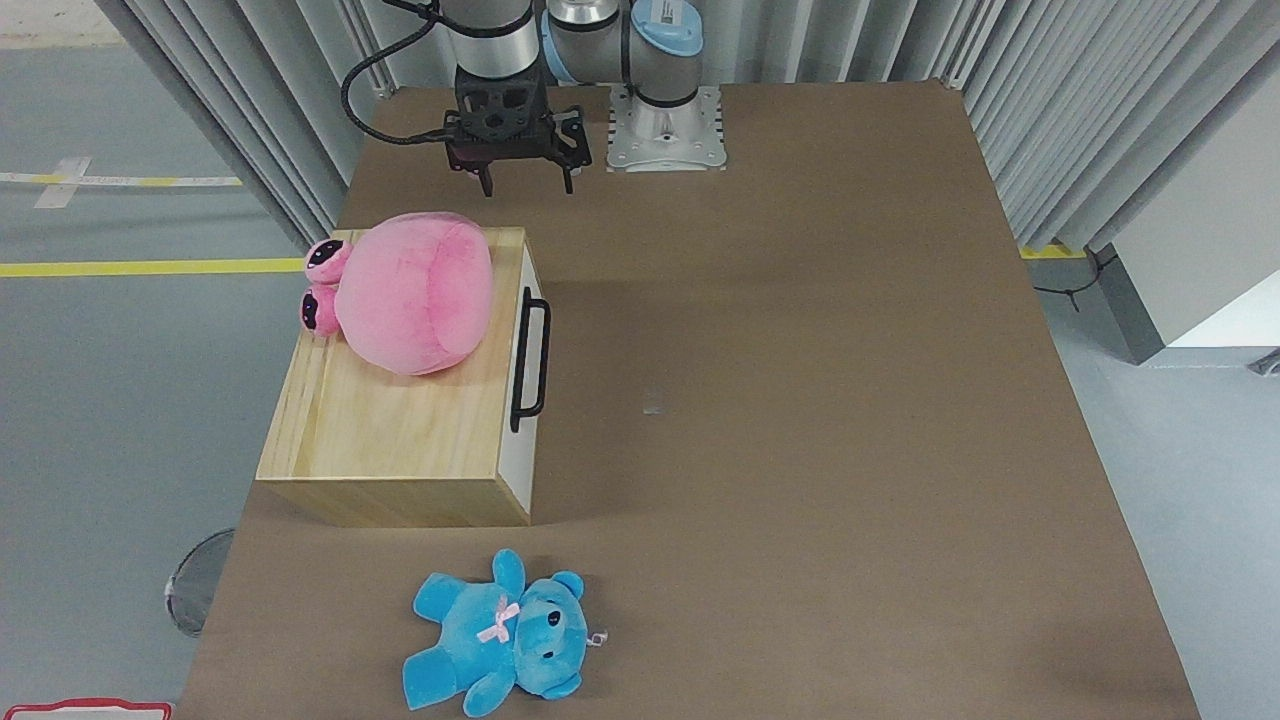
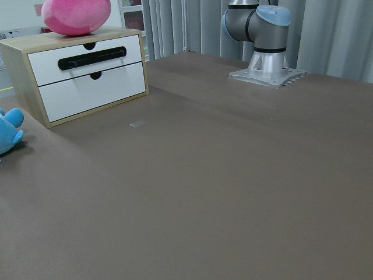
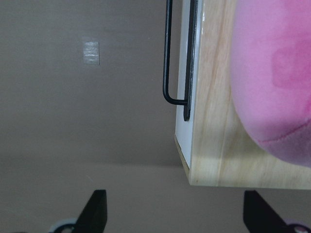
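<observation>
A wooden two-drawer box [image 1: 384, 432] with white fronts and a black handle [image 2: 92, 58] stands on the brown table, drawers closed. A round pink plush toy [image 1: 414, 288] lies on its top. My gripper [image 1: 527, 180] hangs just behind the box, high at the back of the table; in the wrist view its fingers [image 3: 95, 213] are wide apart above the box's edge, with nothing held. A blue teddy bear [image 1: 498, 636] lies on its back in front of the box, only partly visible in the left view.
The right and middle of the table [image 1: 864, 420] are clear. The robot base [image 1: 666, 144] stands at the back edge, with grey curtains behind it. The table's left edge runs beside the box.
</observation>
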